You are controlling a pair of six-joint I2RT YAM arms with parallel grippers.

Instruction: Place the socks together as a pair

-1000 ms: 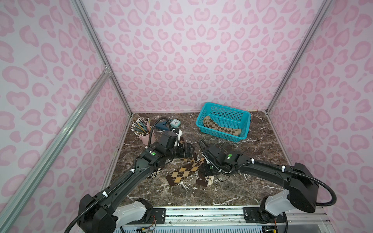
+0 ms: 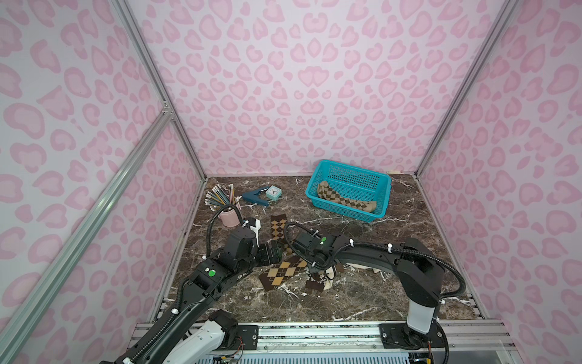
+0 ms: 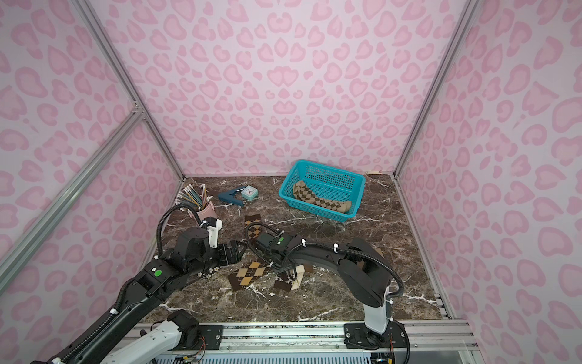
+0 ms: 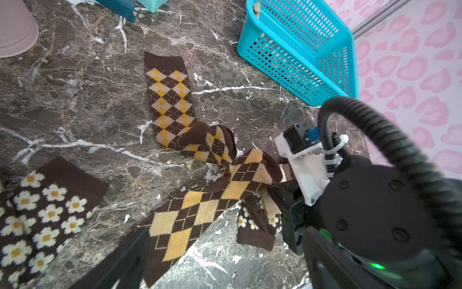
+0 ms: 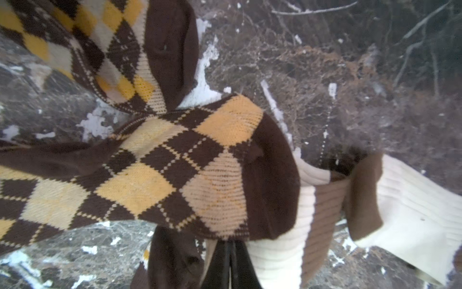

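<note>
Two brown-and-yellow argyle socks lie on the table: one [image 4: 170, 103] farther back, bent, the other [image 4: 187, 216] nearer, slanted and touching it. My right gripper is shut at the near sock's lower edge, with nothing showing between its fingers. Cream-and-brown socks [image 5: 409, 212] lie beside and beneath it. Daisy-patterned socks [image 4: 53, 216] lie at left, another [image 4: 255, 231] under the near argyle. My left gripper [image 2: 272, 251] stands open above the table, left of the right one.
A blue basket [image 2: 379, 203] at the back holds a tan checked sock [image 2: 345, 200]. A pink pencil cup [image 2: 230, 218], a blue stapler-like object [image 2: 254, 197] and a mint clock [image 2: 272, 193] stand back left.
My left gripper has moved left and toward the front, away from the back argyle sock, uncovering it. My right arm has shifted left, its gripper moving inward over the socks.
</note>
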